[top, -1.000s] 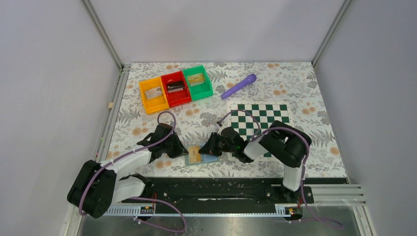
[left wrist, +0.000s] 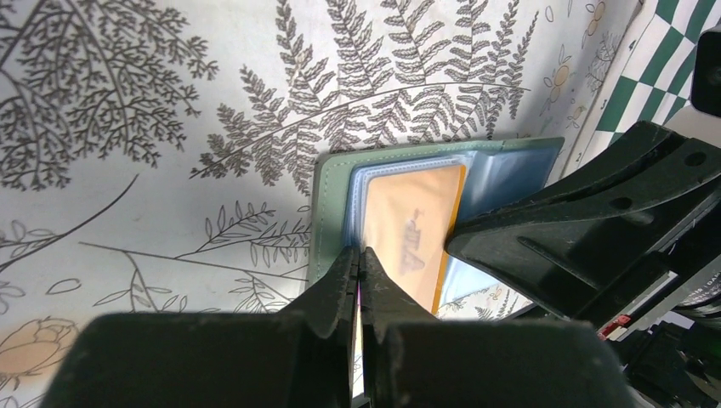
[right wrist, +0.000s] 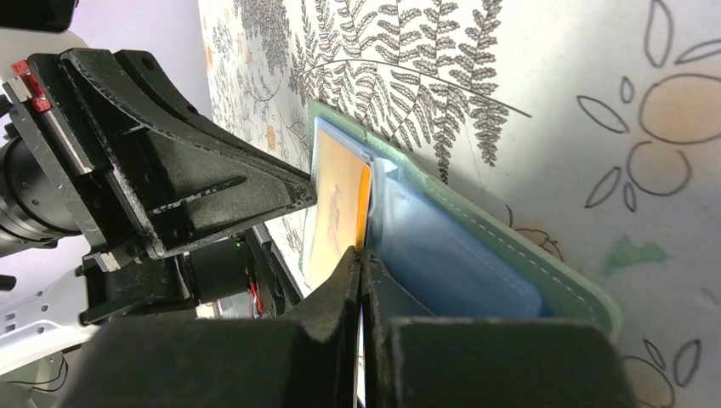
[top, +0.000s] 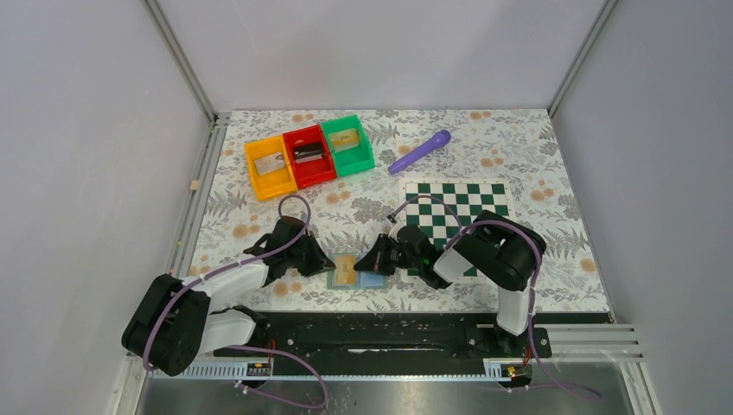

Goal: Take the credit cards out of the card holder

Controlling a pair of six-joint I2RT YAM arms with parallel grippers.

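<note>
The open card holder lies flat near the table's front, with a pale green border [left wrist: 330,204] and blue pockets [right wrist: 459,246]. An orange-edged card [left wrist: 417,221] sits in its left pocket; in the top view the card [top: 346,270] looks golden. My left gripper is shut, its tips touching the left side of that pocket; whether any thin film is pinched does not show. Shut as well, my right gripper has its tips against the card's orange edge, with nothing visible between them.
Yellow [top: 275,183], red [top: 316,171] and green [top: 353,161] bins stand at the back, each with something flat inside. A purple microphone-shaped object [top: 419,153] lies to their right. Beneath the right arm is a green-and-white checkerboard [top: 458,201]. Patterned tabletop [top: 346,216] is clear behind the holder.
Both grippers have shifted slightly to the right, and the card holder has slid a little right with them. The card is still in its pocket.
</note>
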